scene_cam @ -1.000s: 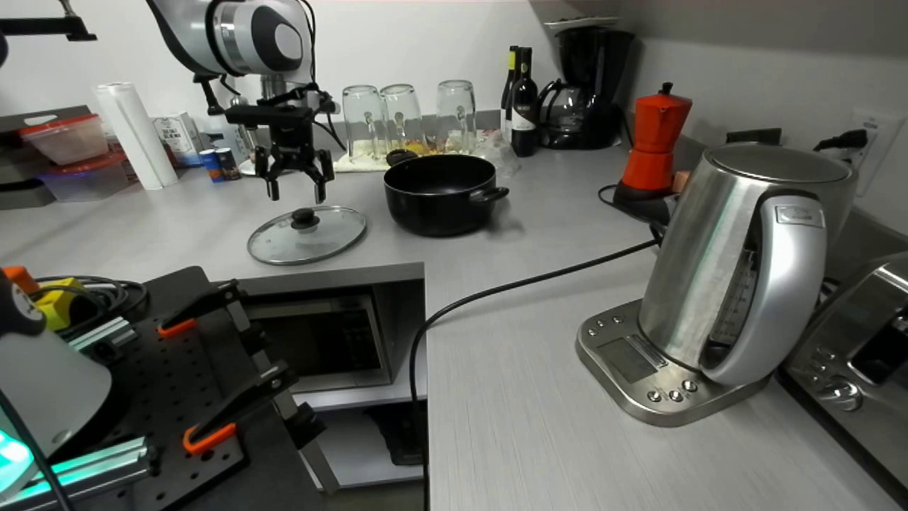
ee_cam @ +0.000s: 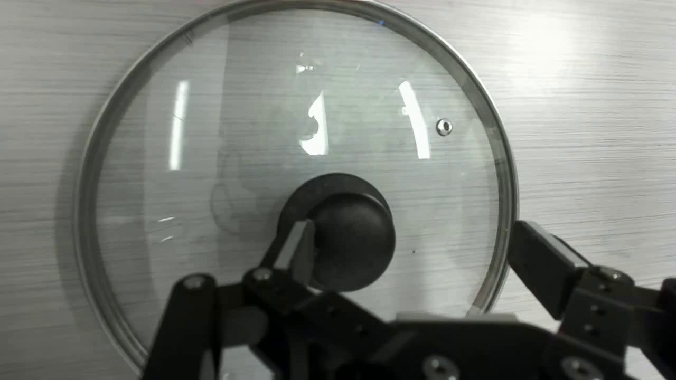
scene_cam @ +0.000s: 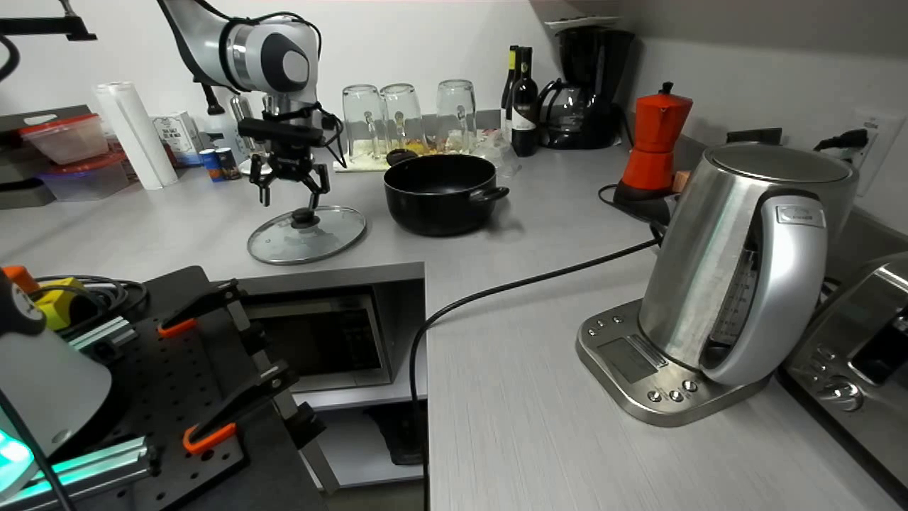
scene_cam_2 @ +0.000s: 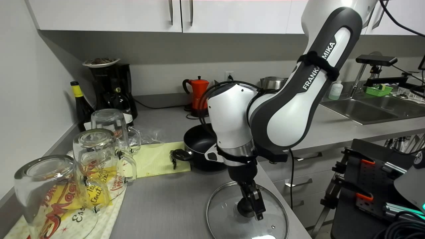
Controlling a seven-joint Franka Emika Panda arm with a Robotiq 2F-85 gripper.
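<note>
A round glass lid [scene_cam: 277,237] with a metal rim lies flat on the counter near its front edge. Its black knob [ee_cam: 353,244] stands up at the centre. Above the lid my gripper [scene_cam: 289,200] points down with its fingers wide apart and nothing held. In the wrist view one finger [ee_cam: 298,250] overlaps the knob's left edge; whether they touch I cannot tell. The other finger [ee_cam: 548,269] is far to the right, over the lid's rim. A black pot [scene_cam: 438,200], uncovered, stands beside the lid.
Upturned glass mugs [scene_cam_2: 95,159] stand on a cloth by the wall. Wine bottles [scene_cam: 523,102], a coffee maker [scene_cam: 587,94] and a red moka pot [scene_cam: 657,136] are farther back. A steel kettle [scene_cam: 706,255] occupies the near right. Bare counter surrounds the lid.
The arm has come down a little and the gripper has turned and tilted, its fingers now lower over the lid. Lid and pot are where they were.
</note>
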